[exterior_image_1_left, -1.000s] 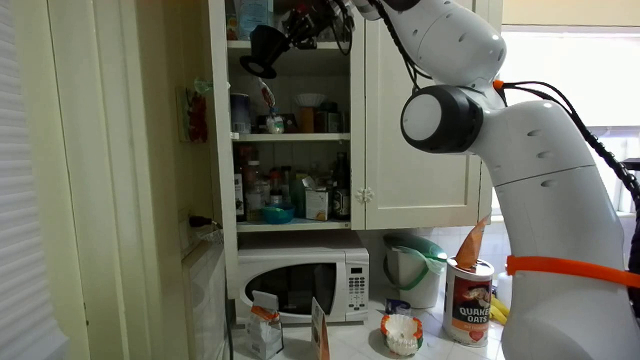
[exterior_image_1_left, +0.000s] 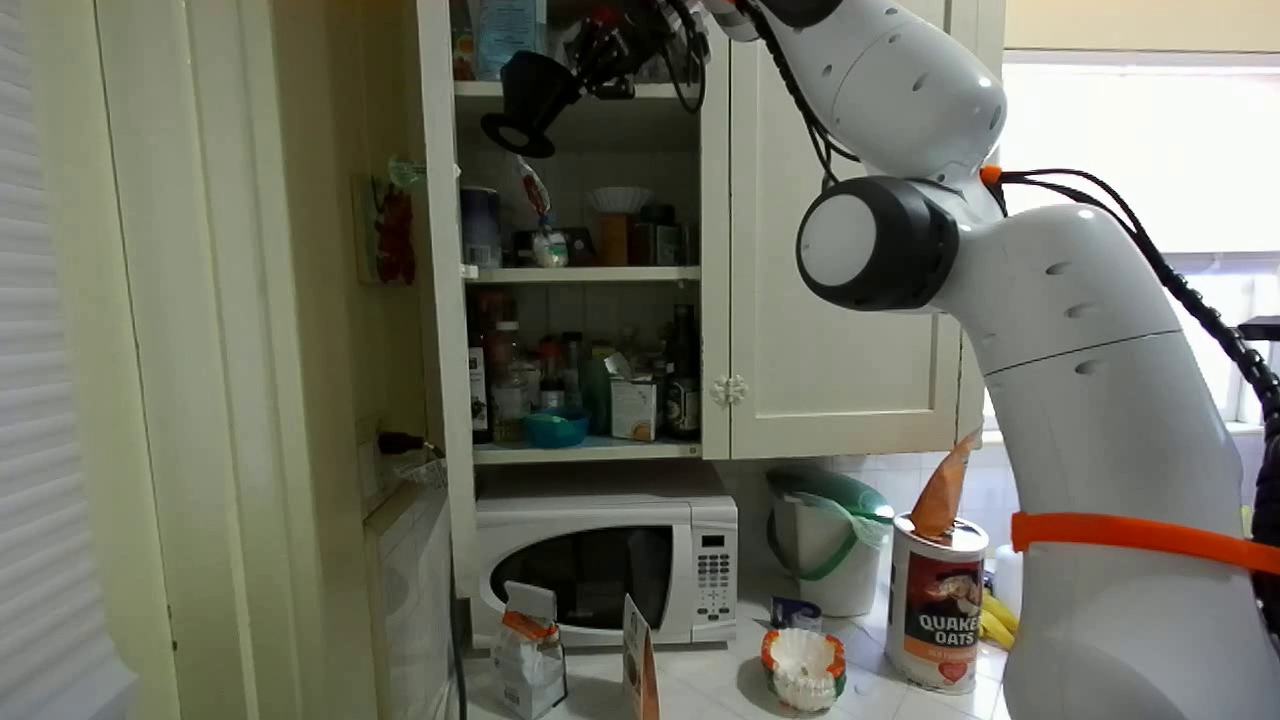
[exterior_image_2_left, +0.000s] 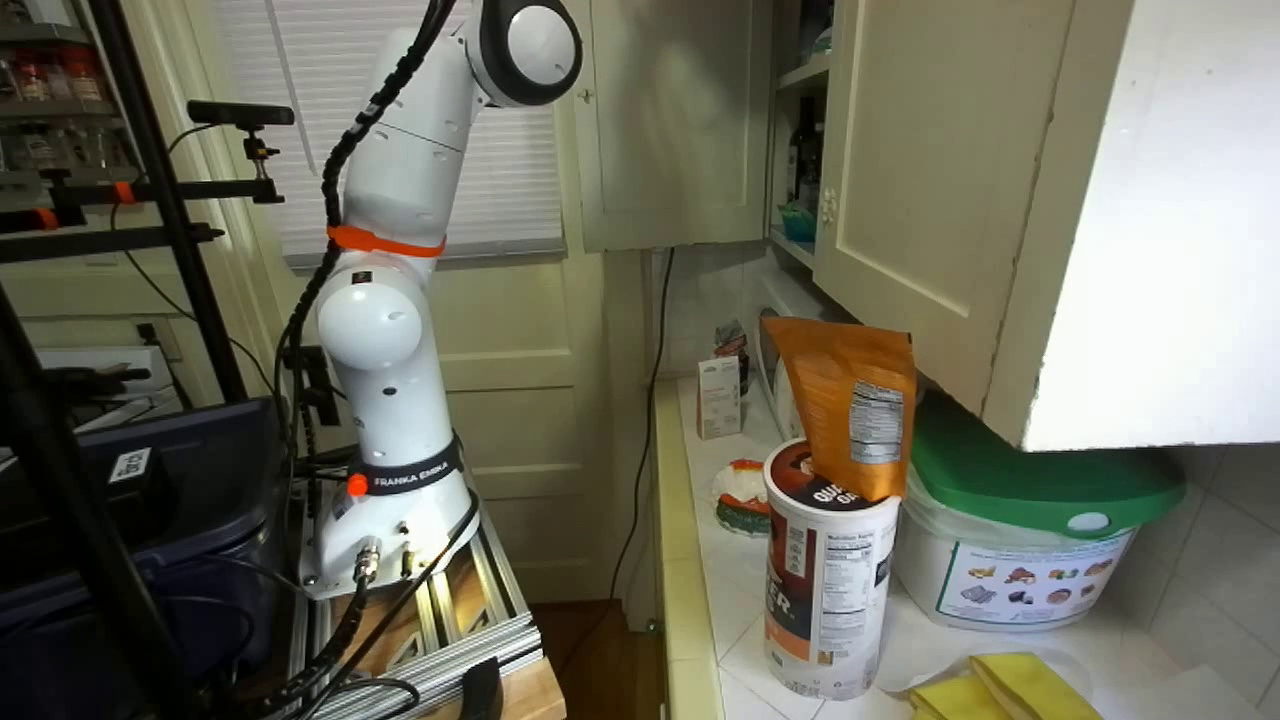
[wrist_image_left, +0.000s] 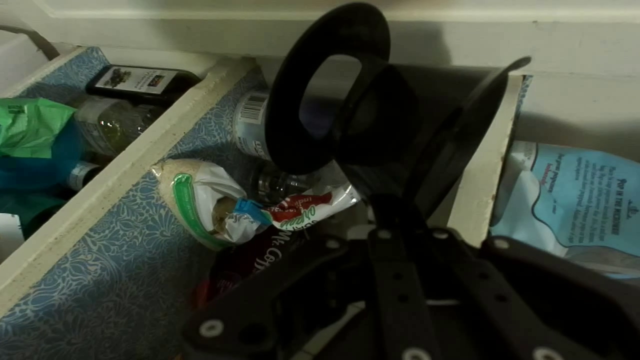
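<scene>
A black cone-shaped item with a flared ring base, like a coffee dripper (exterior_image_1_left: 536, 96), is held up in front of the open cabinet. My gripper (exterior_image_1_left: 593, 62) is shut on its rim. Seen from the wrist, the dripper (wrist_image_left: 327, 90) fills the upper middle, and the gripper has its fingers closed at the near edge of it. Behind the dripper lies the middle shelf (wrist_image_left: 114, 264), lined with blue patterned paper. The gripper is out of frame in exterior view 2.
On that shelf stand a tied plastic bag (wrist_image_left: 198, 204), a can (wrist_image_left: 250, 123) and white filters (exterior_image_1_left: 619, 199). Bottles and a blue bowl (exterior_image_1_left: 555, 427) occupy the shelf below. The cabinet door (exterior_image_1_left: 846, 264) is closed at right. A microwave (exterior_image_1_left: 606, 564) sits on the counter.
The arm's elbow has shifted slightly left and down in exterior view 1. The dripper stays in the gripper, in almost the same place.
</scene>
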